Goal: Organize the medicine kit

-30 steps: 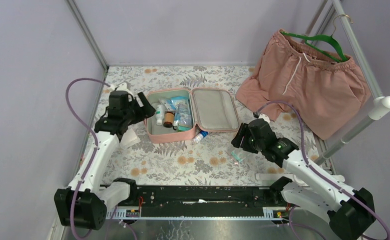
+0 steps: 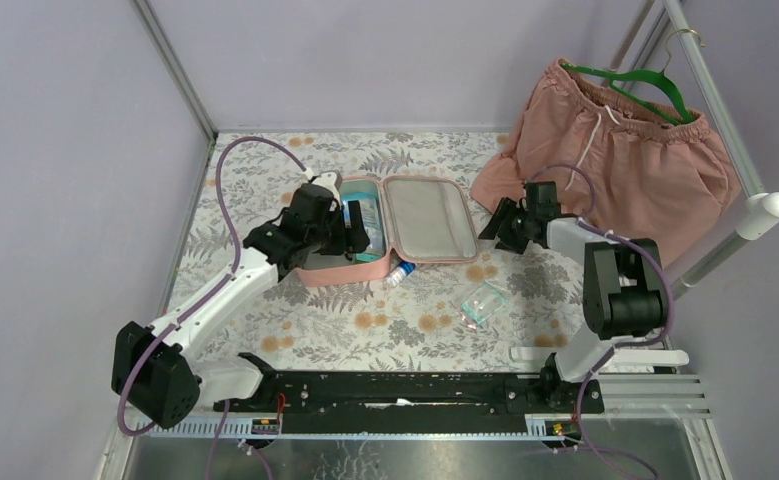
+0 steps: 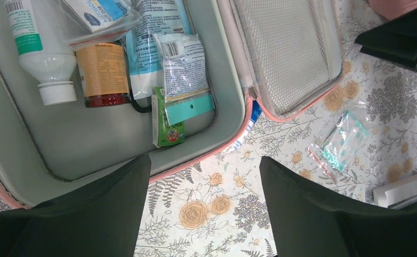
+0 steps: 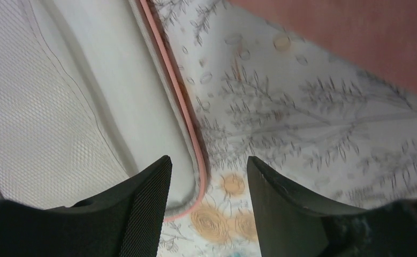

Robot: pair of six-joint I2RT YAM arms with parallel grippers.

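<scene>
The open pink medicine kit (image 2: 345,273) holds a white bottle (image 3: 43,53), an amber bottle (image 3: 102,72), pale blue packets (image 3: 147,48) and a green box (image 3: 164,134). My left gripper (image 2: 355,222) hovers over it, open and empty. Its mesh lid (image 2: 430,215) lies flat to the right, with my open right gripper (image 2: 497,225) beside its right edge. A blue-and-white tube (image 2: 401,273) lies at the kit's front, and a clear bag with teal items (image 2: 483,303) lies on the table at front right.
Pink shorts (image 2: 605,170) on a green hanger hang from a white rack at the right, reaching the table near my right gripper. The table's front middle is clear.
Over the last second, my left gripper moved right over the kit. My right gripper moved toward the back, from near the clear bag to beside the lid.
</scene>
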